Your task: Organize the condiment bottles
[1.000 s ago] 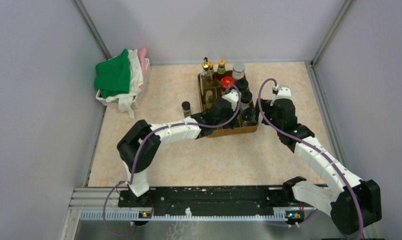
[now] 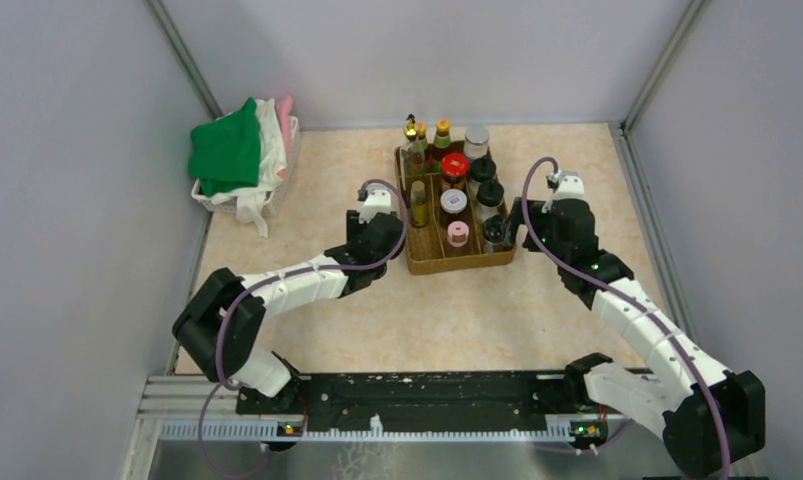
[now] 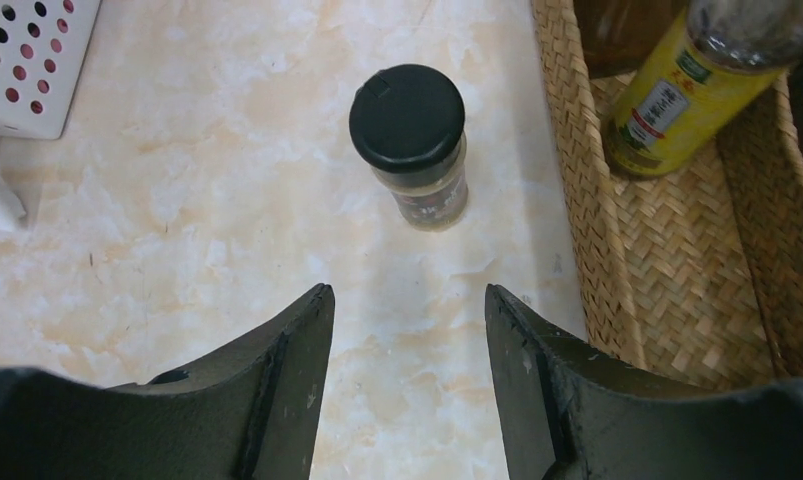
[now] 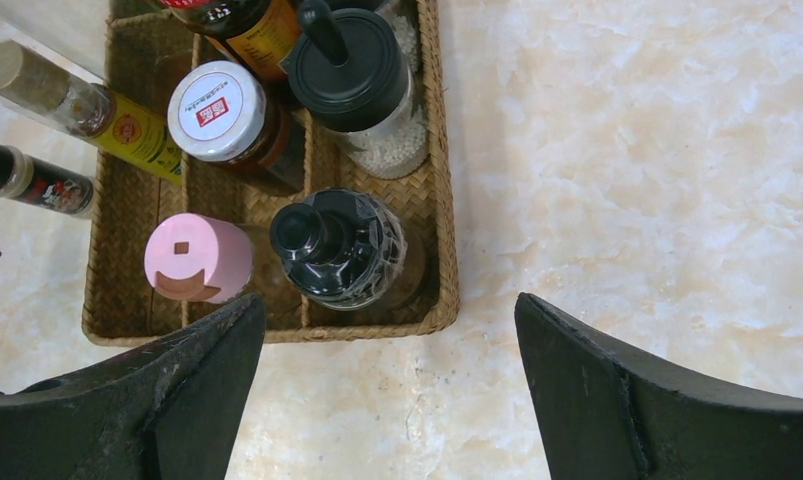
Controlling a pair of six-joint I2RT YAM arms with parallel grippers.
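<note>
A small shaker with a black cap (image 3: 409, 120) stands upright on the table, left of the woven basket (image 3: 617, 260). In the left wrist view it is ahead of my left gripper, whose fingers are apart with only bare table between them. Inside the basket stand several bottles: a pink-capped jar (image 4: 202, 258), a black-capped bottle (image 4: 342, 250), a white-lidded jar (image 4: 227, 120) and a yellow-labelled bottle (image 4: 137, 135). My right gripper is open in front of the basket's near right corner, holding nothing. The left arm hides the shaker in the top view.
A white laundry basket (image 2: 277, 190) with green and white cloths sits at the back left. Tall bottles (image 2: 442, 135) crowd the woven basket's far end. Clear table lies in front of the basket and to its right.
My left gripper has moved left, from over the basket's front part to the table beside it, where it now covers the shaker from above. The right arm has barely moved.
</note>
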